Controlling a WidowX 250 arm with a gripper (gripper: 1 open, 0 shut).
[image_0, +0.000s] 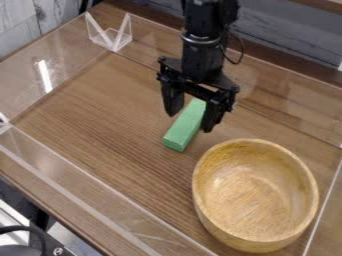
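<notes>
My black gripper (198, 100) is open and points down over the upper end of a green block (183, 131), which lies flat on the wooden table (87, 150) near the middle. Its fingertips are just above or beside the block; whether they touch it I cannot tell.
A large round tan bowl (254, 226) stands at the lower right. A clear wire-like holder (112, 35) sits at the back left. The left side of the table is mostly clear. Dark cables show at the lower left edge.
</notes>
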